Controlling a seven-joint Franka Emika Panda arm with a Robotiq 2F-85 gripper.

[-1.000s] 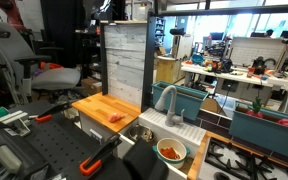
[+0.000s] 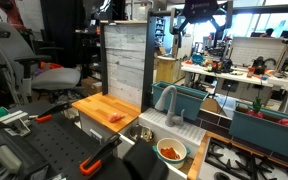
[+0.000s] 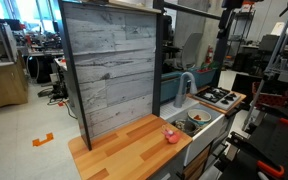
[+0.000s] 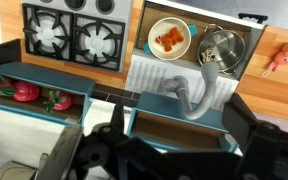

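High above the sink area, my gripper (image 2: 199, 33) hangs with its two fingers wide apart and nothing between them. The wrist view looks down past the gripper, which is open over the grey faucet (image 4: 197, 98). A white bowl (image 4: 169, 38) holding orange pieces (image 4: 168, 40) sits in the sink. Beside the bowl is a metal pot (image 4: 221, 47). On the wooden counter (image 3: 124, 150) lies a small pink object (image 3: 171, 134), well away from the gripper.
A grey gas stove (image 4: 72, 40) with black grates stands beside the sink. Behind are teal shelf boxes (image 2: 264, 132), with red items (image 4: 26, 92) in one. A tall wooden panel (image 3: 114, 75) rises behind the counter. Open air surrounds the gripper.
One second ago, the gripper was mostly out of exterior view 1 at the top. Objects on the counter and in the sink have stayed put.
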